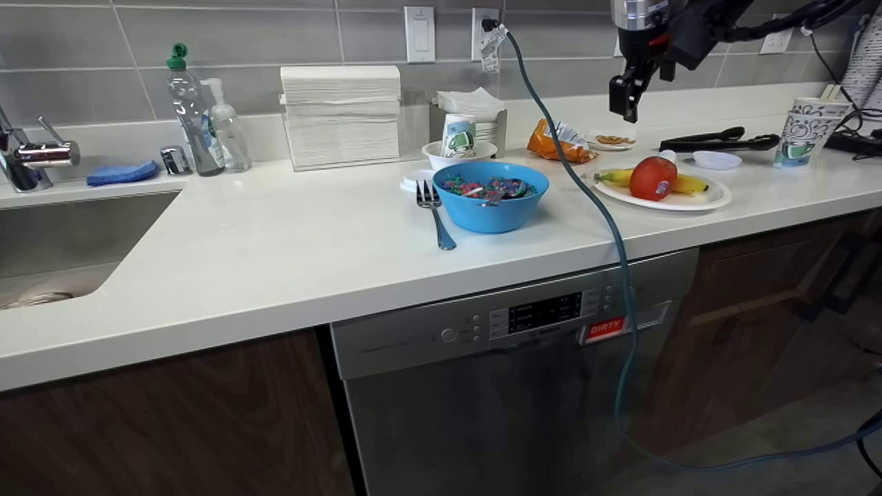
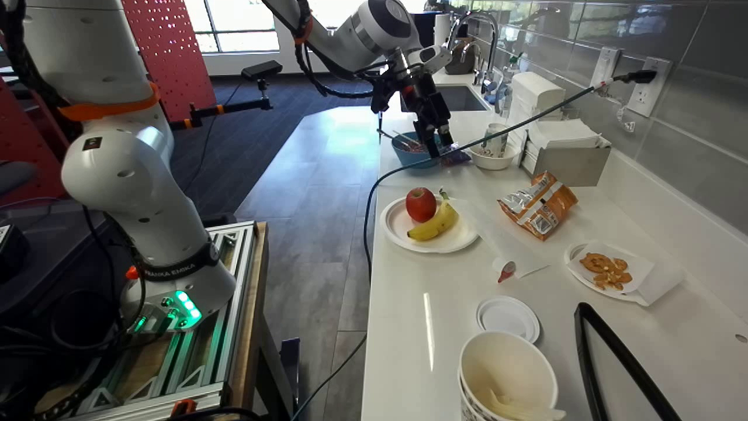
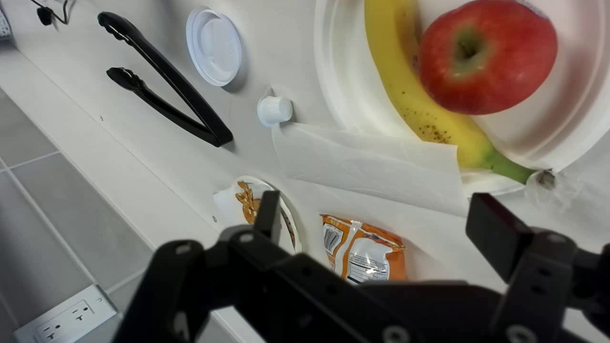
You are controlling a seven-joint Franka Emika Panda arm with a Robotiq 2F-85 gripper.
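Observation:
My gripper is open, its two dark fingers wide apart in the wrist view with nothing held between them. It hangs in the air above the counter, high over the plate area in exterior view 1. A white plate (image 1: 717,197) holds a red apple (image 3: 489,57) and a yellow banana (image 3: 394,74), lying against each other. An orange snack bag (image 3: 366,251) rests on the counter toward the wall. Close to it is a small plate of pretzels (image 2: 604,269), partly hidden behind one finger (image 3: 267,214) in the wrist view.
A blue bowl (image 1: 489,216) of wrapped candy has a fork (image 1: 438,219) beside it. A cable (image 1: 570,165) crosses in front of the counter from the wall outlet. Black tongs (image 3: 166,80), a white lid (image 3: 214,48) and a paper cup (image 2: 508,365) occupy the right end. Counter left of the fork is clear.

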